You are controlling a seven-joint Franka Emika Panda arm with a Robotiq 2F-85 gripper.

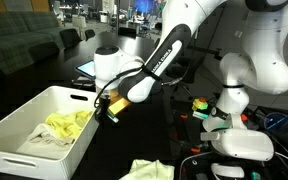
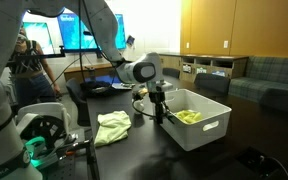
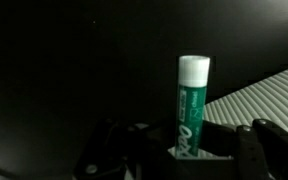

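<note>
A green marker with a white end juts out by the fingers in the wrist view, and my gripper is shut. In exterior view 1 the gripper hangs at the right side of the white box, with the small green marker below it over the dark table. Exterior view 2 has the gripper by the near left edge of the box. The marker is hard to make out there.
Inside the box lie a yellow cloth and a whitish cloth. A pale yellow-green cloth is on the table in front. Toward the back rests a flat tablet-like object. Dark table in front of the box is mostly bare.
</note>
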